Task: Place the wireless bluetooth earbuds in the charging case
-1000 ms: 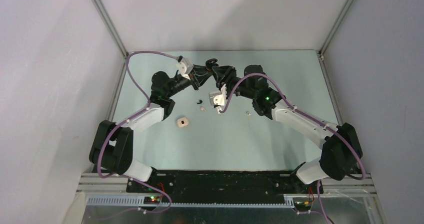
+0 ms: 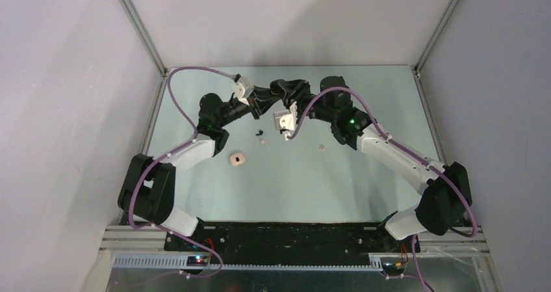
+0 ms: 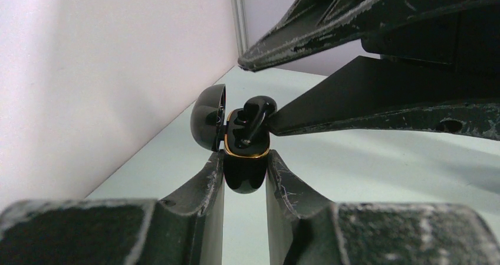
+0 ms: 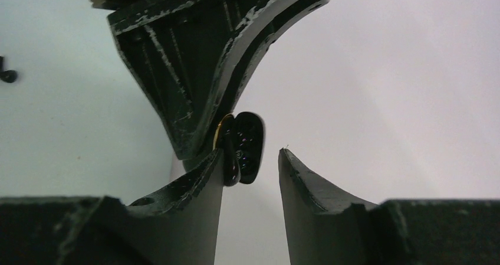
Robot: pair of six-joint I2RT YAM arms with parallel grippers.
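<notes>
The black charging case (image 3: 242, 170), gold-rimmed with lid open, is held upright between the fingertips of my left gripper. A black earbud (image 3: 259, 108) sits at its top, stem angled down into the case. My open right gripper has one finger above and one touching beside that earbud. In the right wrist view the case's glossy interior (image 4: 250, 141) and the earbud (image 4: 230, 173) appear between the right fingers. In the top view both grippers meet at the upper middle of the mat.
A small black piece (image 2: 259, 133), a pale bit (image 2: 264, 142) and a pink square block (image 2: 237, 159) lie on the mat below the left arm. Another small pale bit (image 2: 322, 148) lies to the right. The front of the mat is clear; walls surround the back and sides.
My right arm has shifted slightly upward in the top view, its gripper now covering the case more. The left arm has moved very little.
</notes>
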